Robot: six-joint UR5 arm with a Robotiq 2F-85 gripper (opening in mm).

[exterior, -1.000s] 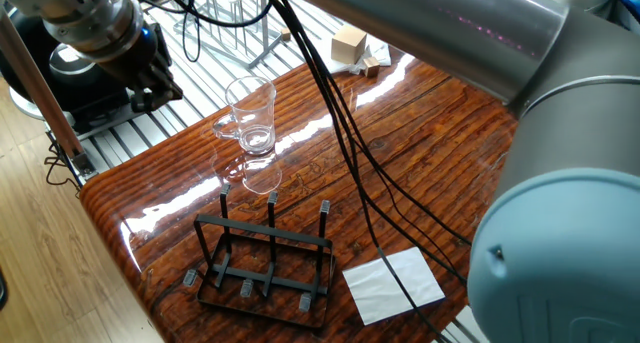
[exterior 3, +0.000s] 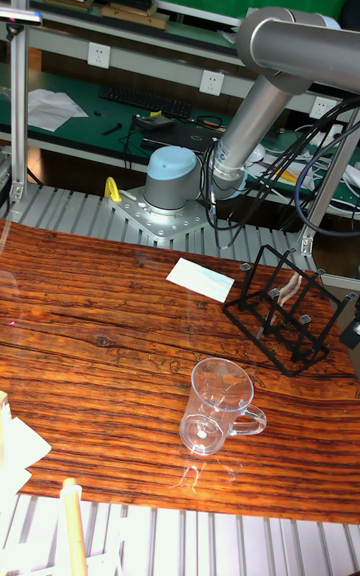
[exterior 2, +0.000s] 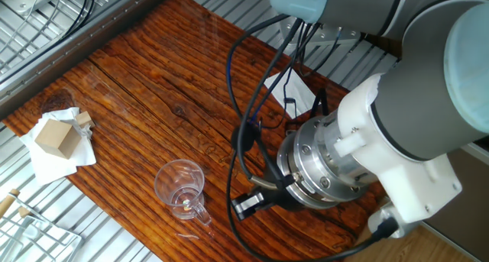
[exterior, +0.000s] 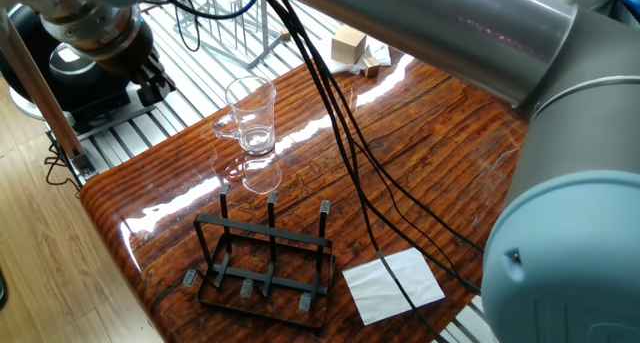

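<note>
A clear glass mug point(exterior: 254, 111) stands upright on the glossy wooden table point(exterior: 440, 133), its handle toward the gripper's side in exterior view 1. Beyond the table's left end, my gripper point(exterior: 157, 89) hangs in the air, apart from the mug. From above, the dark gripper point(exterior 2: 247, 205) appears to the right of the mug point(exterior 2: 178, 187), close to its handle in that view. Whether its fingers are parted is too small and dark to judge. A black wire rack point(exterior: 245, 226) rests on the table; in exterior view 2 the arm mostly hides it.
A white sheet point(exterior: 393, 286) lies beside the rack. Wooden blocks point(exterior 2: 59, 138) sit on white paper at a table edge. Loose black cables point(exterior: 335, 113) hang from the arm over the table. Bare wood separates the mug from the white sheet point(exterior 3: 200, 279).
My gripper has shifted slightly up and left in exterior view 1, and the near arm joint has moved slightly right. Mug, rack and sheet have stayed put.
</note>
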